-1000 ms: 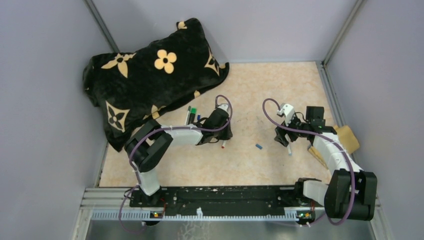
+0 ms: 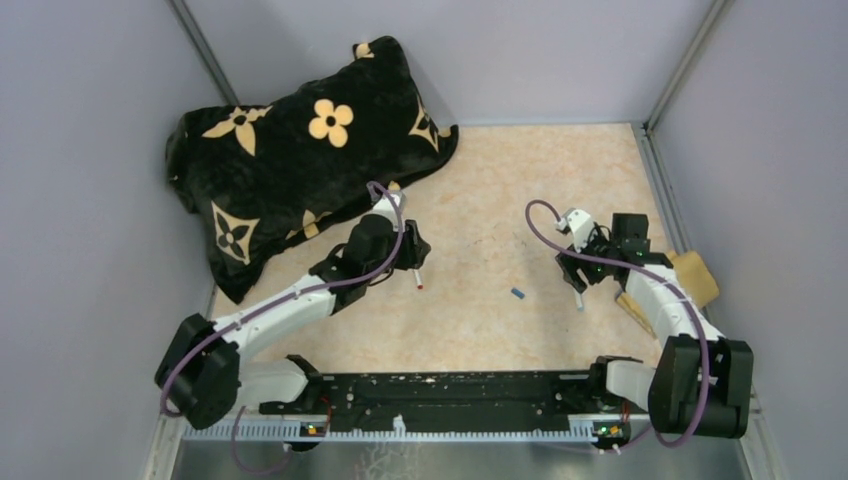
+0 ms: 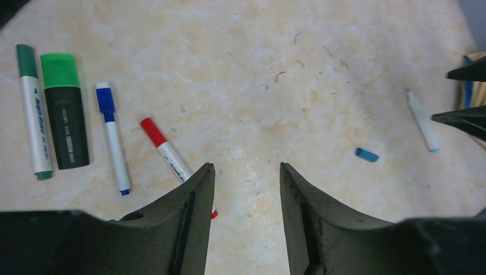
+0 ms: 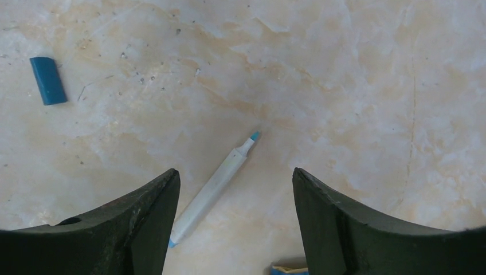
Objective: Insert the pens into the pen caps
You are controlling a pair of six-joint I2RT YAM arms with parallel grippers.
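My left gripper is open above a red-capped marker (image 3: 175, 161); left of that lie a blue-capped marker (image 3: 116, 149), a green-capped marker (image 3: 36, 123) and a thick black marker with a green cap (image 3: 65, 123). On the right, my open right gripper hangs over an uncapped pale pen (image 4: 216, 187) with a teal tip. A loose blue cap (image 4: 49, 80) lies apart to its left.
A black patterned cloth (image 2: 290, 150) fills the back left. Yellow folded material (image 2: 696, 280) lies under the right arm's side. The middle and back right of the table (image 2: 510, 170) are clear.
The left arm has swung left, its gripper moving up above the red-capped marker. The right arm has barely moved.
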